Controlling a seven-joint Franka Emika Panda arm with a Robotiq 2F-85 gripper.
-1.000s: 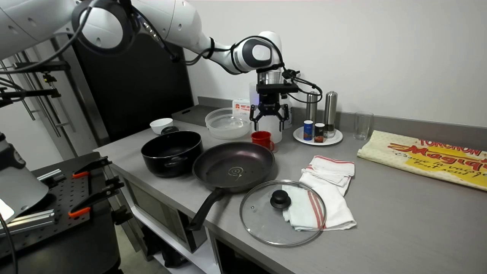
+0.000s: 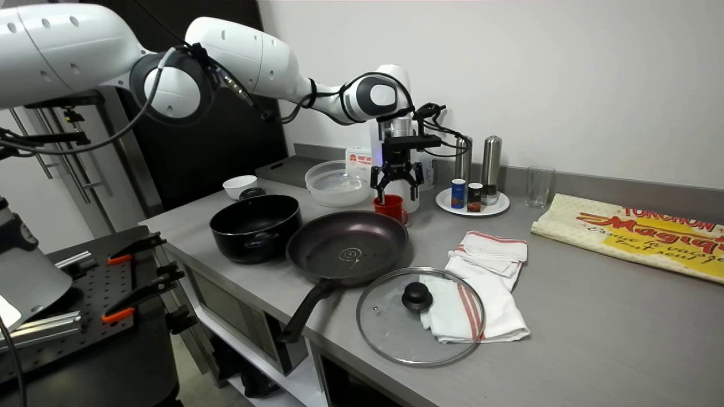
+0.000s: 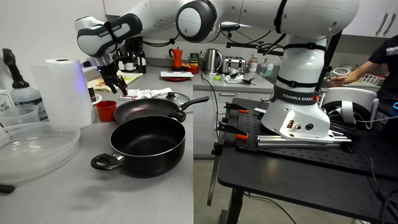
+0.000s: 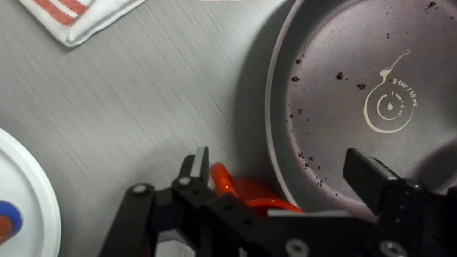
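Observation:
My gripper stands open, pointing down just above the red mug, which sits upright behind the frying pan. In the wrist view, the mug's handle shows near the left finger, between the two fingers; whether they touch is unclear. The gripper's body hides most of the mug there. The right finger hangs over the edge of the dark frying pan. From the other side, the gripper appears above and beyond the mug, with nothing held.
A black pot stands left of the pan, and a glass lid overlaps a striped towel. Right of the mug, a white plate carries shakers and mills. A paper towel roll stands close by. The counter's right side has free room.
My gripper has come down a little towards the mug and tilted slightly, still open. The arm's elbow has shifted to the right and lower. The mug and cookware have not moved.

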